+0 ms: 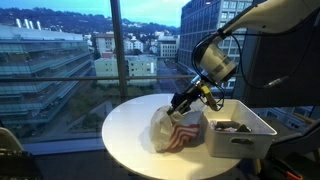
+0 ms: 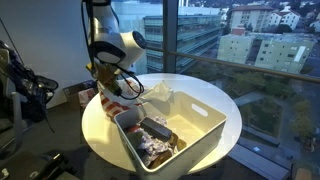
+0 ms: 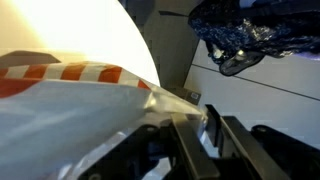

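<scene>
A white plastic bag with red stripes (image 1: 178, 138) rests on the round white table, slumped and creased. Its striped side shows beside the arm in exterior view 2, partly covered by the gripper. My gripper (image 1: 179, 104) is at the top of the bag, pointing down. Across the lower left of the wrist view, the pale bag (image 3: 60, 125) stretches up to the dark fingers (image 3: 190, 140). How far the fingers stand apart, and whether the plastic lies between them, is unclear.
Beside the bag stands a white bin (image 2: 190, 150) with several loose things inside, a dark case among them. A dark shiny thing hanging on a chair shows in the wrist view. The left part of the table (image 1: 128, 130) is clear, with tall windows behind.
</scene>
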